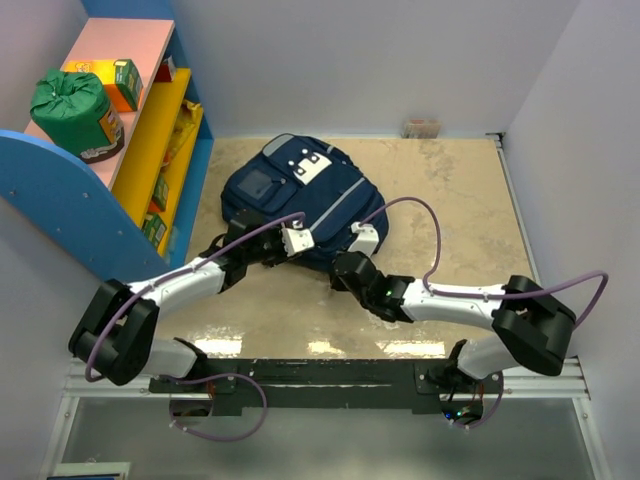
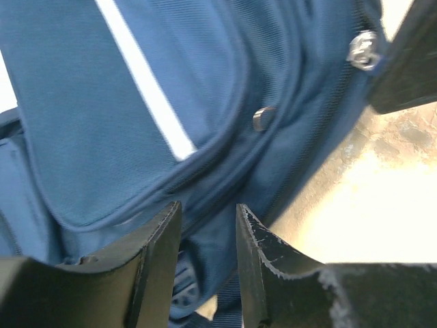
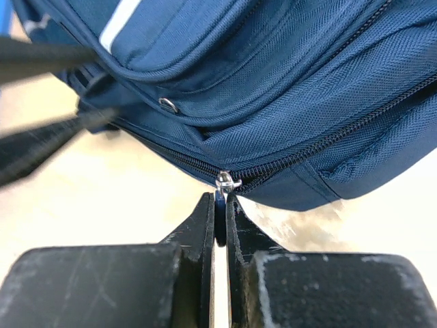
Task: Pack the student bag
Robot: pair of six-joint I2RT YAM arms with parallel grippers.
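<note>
A navy backpack (image 1: 300, 190) lies on the marble-look floor. My left gripper (image 1: 293, 248) is at its front edge; in the left wrist view its fingers (image 2: 150, 266) are close together over the navy fabric, apparently shut on part of the bag, though the held part is hard to see. My right gripper (image 1: 352, 268) is beside it at the bag's lower right. In the right wrist view it is shut on a zipper pull (image 3: 222, 191) at the bag's long black zipper, with dark fingers of the other gripper at the upper left.
On the left stands a shelf unit (image 1: 150, 140) with a green drawstring bag (image 1: 75, 110), a yellow-green box (image 1: 112, 78) and several other packs. Bare floor (image 1: 460, 200) lies to the right. Walls bound the back and right.
</note>
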